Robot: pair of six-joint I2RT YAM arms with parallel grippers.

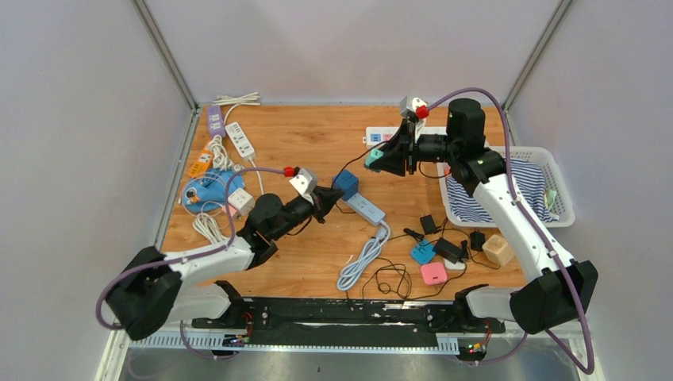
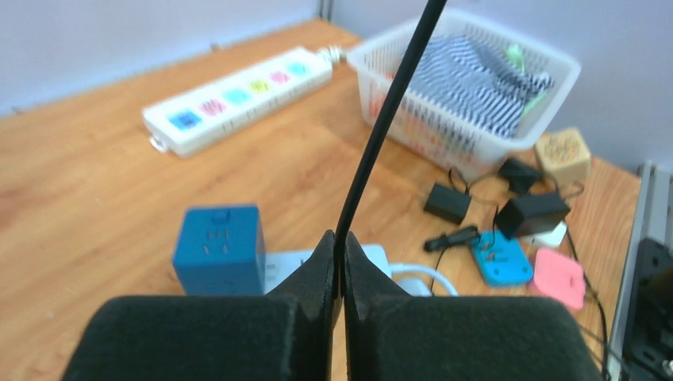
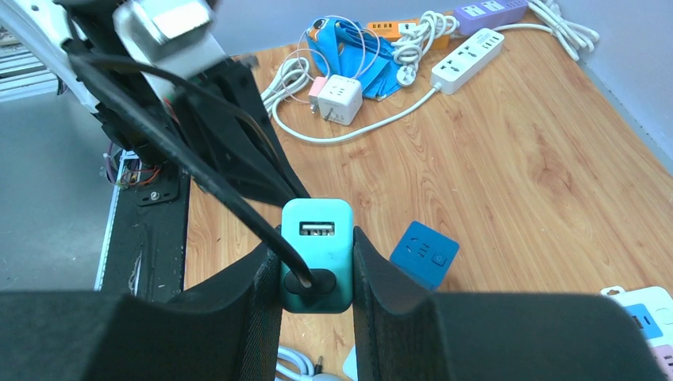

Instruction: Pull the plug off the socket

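Observation:
A teal socket adapter (image 3: 317,214) with a USB port is held up in my right gripper (image 1: 377,161), shut on it; a black plug (image 3: 316,282) with its cable sits in it. My left gripper is shut lower down, left of the adapter, with the black cable (image 2: 379,127) running up from between its fingertips. Below, a blue cube socket (image 1: 346,184) stands on the white power strip (image 1: 367,209).
The white basket (image 1: 555,182) with striped cloth is at the right. Chargers, a pink case (image 1: 433,273) and cables crowd the lower right. Power strips and a blue bag (image 1: 208,190) fill the left. Bare wood lies between.

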